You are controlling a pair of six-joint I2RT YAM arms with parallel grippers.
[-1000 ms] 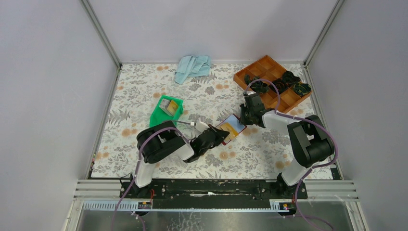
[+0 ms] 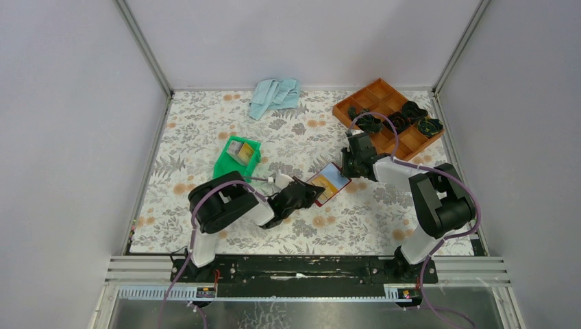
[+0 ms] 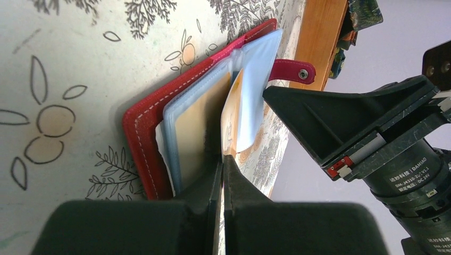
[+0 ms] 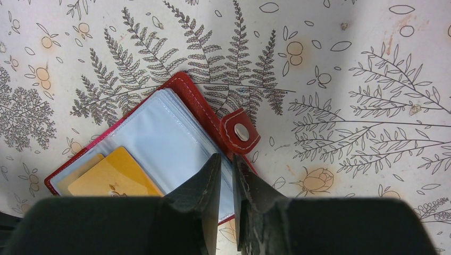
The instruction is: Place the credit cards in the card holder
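The red card holder [image 4: 202, 109] lies open on the table, its clear sleeves [image 4: 159, 138] upward and its snap strap [image 4: 239, 133] to the right. A yellow card [image 4: 114, 172] stands at the sleeves. In the left wrist view, my left gripper is shut on the edge of the thin yellow card [image 3: 231, 117] standing at the sleeves. My right gripper is at the holder's right end beside the strap, slightly part open, with nothing clearly held; in the left wrist view its tip touches or nearly touches the sleeves.
A green box [image 2: 220, 166] with cards stands at the left. A wooden compartment tray [image 2: 384, 92] with dark items fills the back right. A blue cloth [image 2: 274, 94] lies at the back. The table is clear between box and cloth.
My left arm has shifted very slightly at the card holder over the last second. The right arm looks unchanged.
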